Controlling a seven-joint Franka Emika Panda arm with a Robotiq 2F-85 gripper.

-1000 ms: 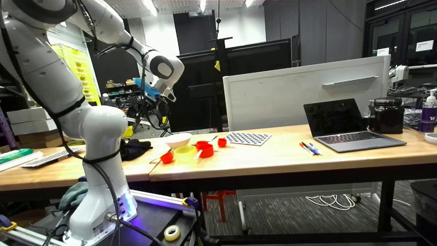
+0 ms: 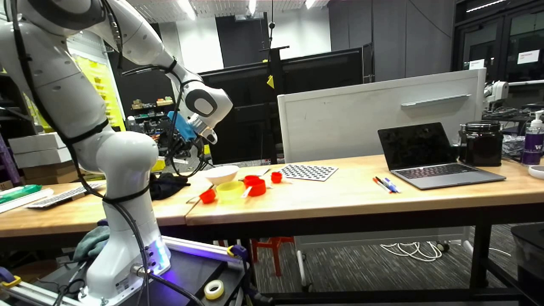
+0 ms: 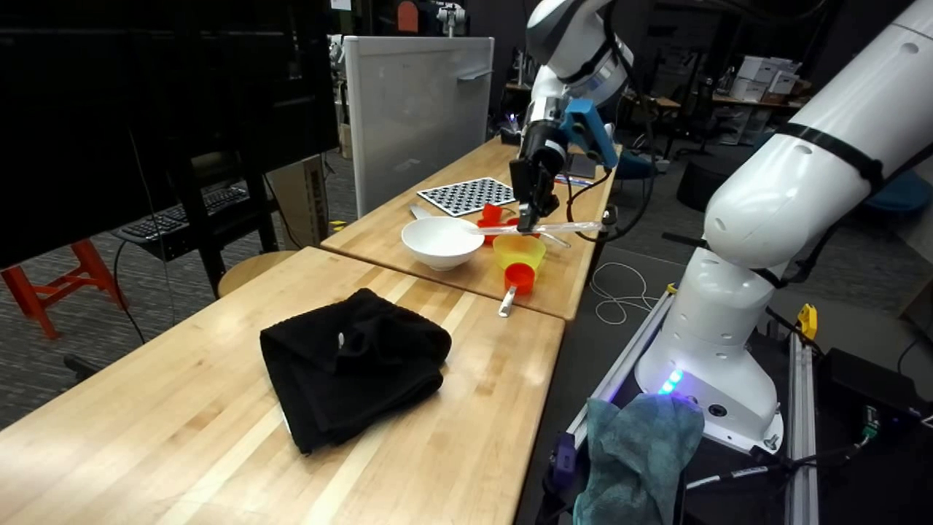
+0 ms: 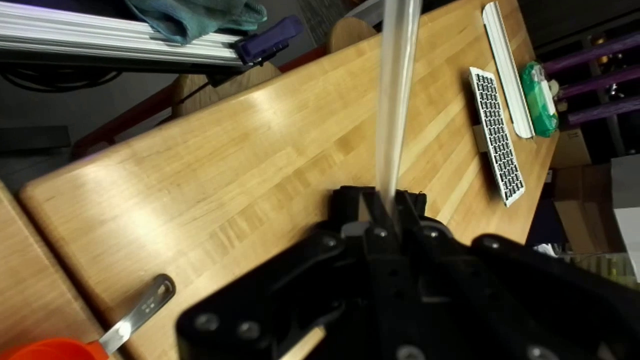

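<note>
A long, clear, pale rod (image 4: 397,90) is clamped in my gripper, whose black fingers are closed around it. From the wrist it points away over the tabletop. In exterior view 2 my gripper (image 3: 527,226) points down with the rod (image 3: 568,228) lying crosswise in it, above the yellow bowl (image 3: 520,251) and beside the white bowl (image 3: 439,243). How high the rod hangs is hard to tell there. Exterior view 1 shows the arm raised over the table, its fingers lost against a dark, cluttered background. A black cloth (image 3: 356,366) lies crumpled on the nearer table.
Red measuring cups (image 2: 256,186) crowd around the yellow bowl (image 2: 230,190). One red cup (image 3: 520,278) has its handle toward the table seam. A checkered board (image 2: 309,171), pens (image 2: 386,184) and a laptop (image 2: 443,163) sit farther along. A keyboard (image 4: 497,135) lies at the other end.
In exterior view 1 the wrist has shifted slightly right and down, and its blue part has tilted more upright. The objects on the table have not moved.
</note>
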